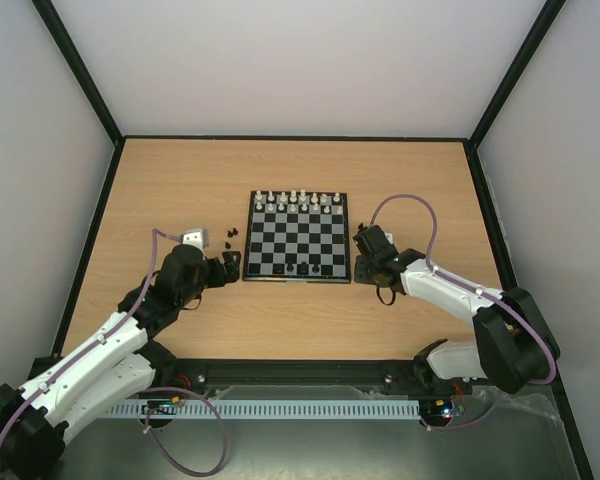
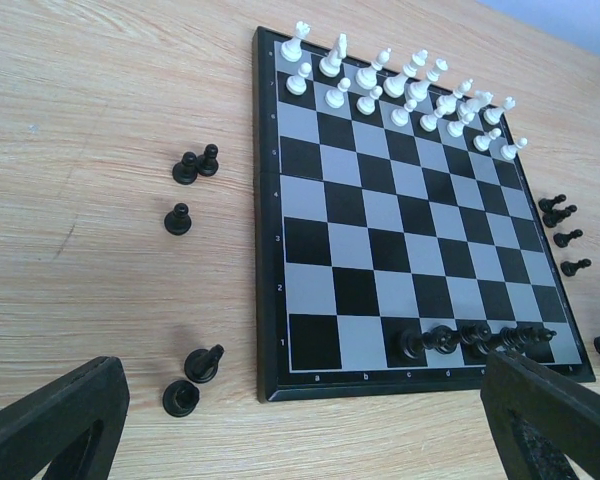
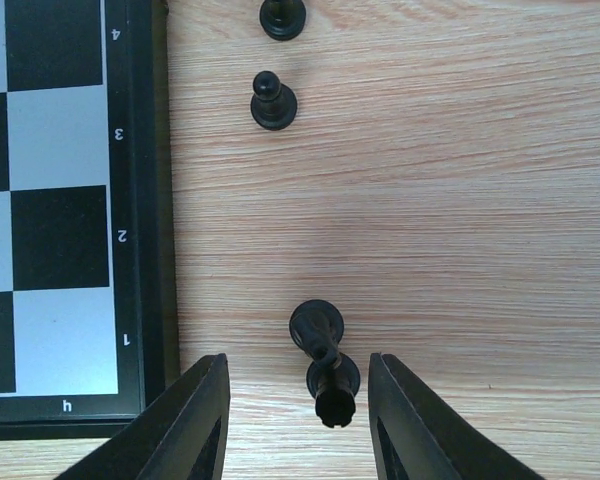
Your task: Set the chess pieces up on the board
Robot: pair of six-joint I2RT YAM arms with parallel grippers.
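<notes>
The chessboard (image 2: 407, 226) has white pieces set in rows at the back and several black pieces (image 2: 441, 338) on its near rank. My left gripper is open, left of the board, above loose black pieces (image 2: 203, 365) with nothing between its fingers. My right gripper hangs right of the board, its fingers apart, either side of a tall black piece (image 3: 334, 398), which stands close to another dark piece (image 3: 316, 315); it does not visibly touch them.
Further loose black pieces (image 3: 273, 107) stand along the board's right side, and others (image 2: 178, 218) to its left. The front of the wooden table (image 1: 280, 325) is clear.
</notes>
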